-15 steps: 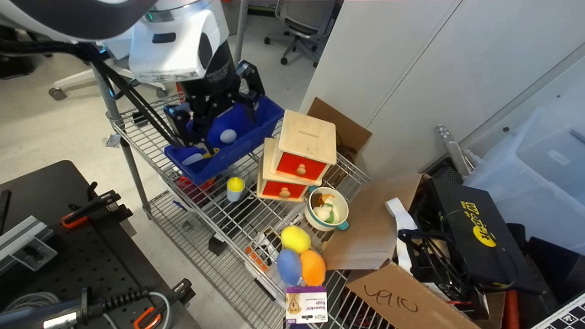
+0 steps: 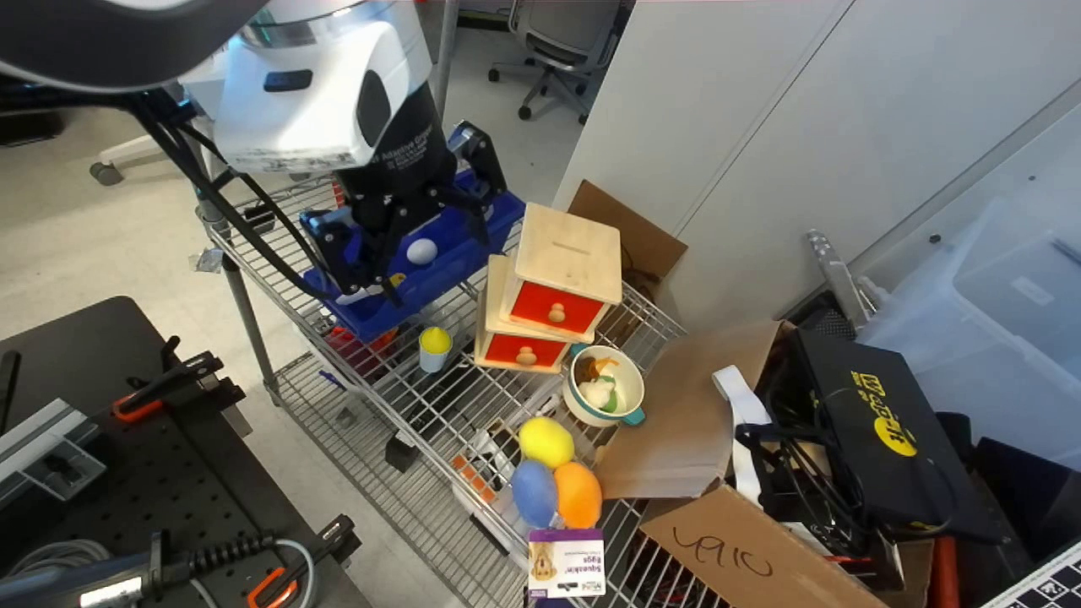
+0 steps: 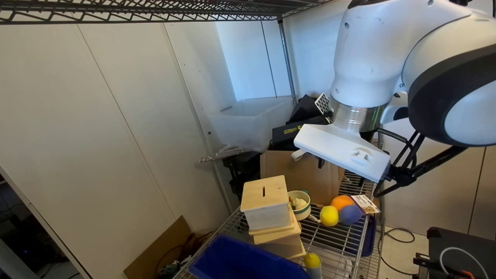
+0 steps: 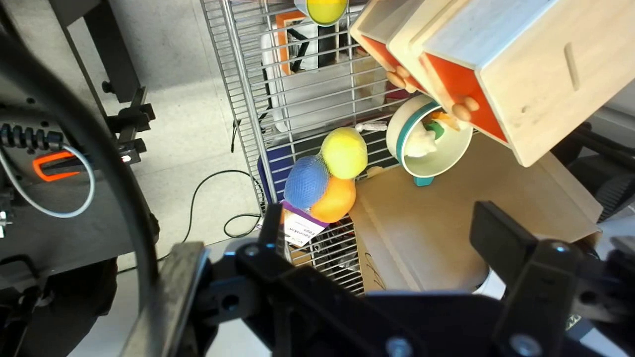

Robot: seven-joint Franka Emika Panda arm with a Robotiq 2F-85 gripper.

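Note:
My gripper [image 2: 431, 253] stands open, nothing between its fingers, and in exterior view 1 it shows in front of the blue bin [image 2: 446, 265]. In the wrist view the fingers [image 4: 501, 238] are wide apart. A white round thing [image 2: 421, 252] lies in the bin. Beside the bin, two stacked wooden boxes [image 2: 567, 243] have red drawer fronts with round knobs. A pot [image 4: 406, 132] with a teal band holds small toy-like pieces. Netted together are a yellow egg [image 4: 344, 152], a blue egg [image 4: 306, 181] and an orange egg [image 4: 334, 200], with a purple-white label [image 4: 300, 226].
A cup [image 2: 435, 350] with a yellow top stands between bin and boxes. The wire shelf [image 2: 426, 405] has open gaps. An open cardboard box [image 2: 679, 426] with a black case [image 2: 882, 420] borders the pot and eggs.
In exterior view 1 my gripper has shifted slightly, mostly to the right and down, and its hand has tilted a little. It was open before too. The objects on the shelf have stayed put.

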